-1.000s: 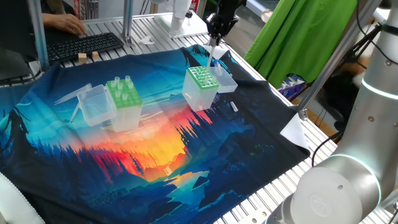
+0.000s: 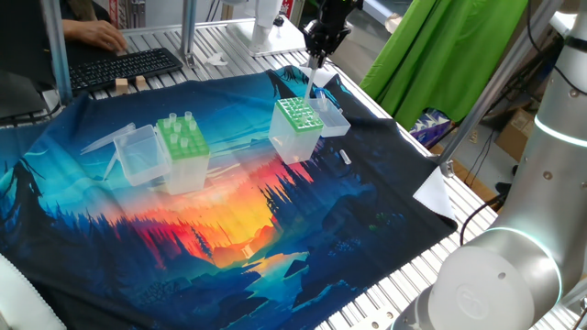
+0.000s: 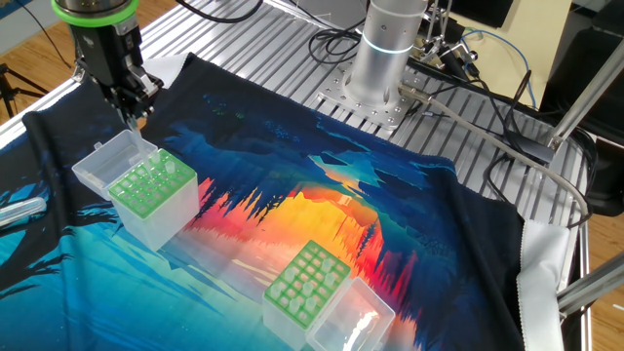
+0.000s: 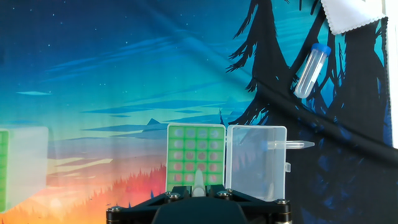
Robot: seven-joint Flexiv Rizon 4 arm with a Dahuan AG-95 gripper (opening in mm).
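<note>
My gripper (image 2: 316, 60) is shut on a clear pipette tip (image 2: 311, 81), which points down above the back corner of a green-topped tip box (image 2: 297, 114). In the wrist view the tip (image 4: 199, 180) shows between the fingers, over the lower rows of the green rack (image 4: 196, 149). Whether its lower end touches the rack I cannot tell. The box's clear lid (image 4: 257, 158) hangs open beside it. A second tip box (image 3: 309, 283) has several tips standing in its green rack, and its lid (image 3: 353, 317) is open too.
A loose clear tube (image 4: 298, 144) lies by the nearer lid, and a blue-capped tube (image 4: 311, 71) lies farther off on the dark cloth. The cloth (image 2: 248, 275) is clear between the boxes and in front. A keyboard (image 2: 124, 69) with a person's hand is at the back left.
</note>
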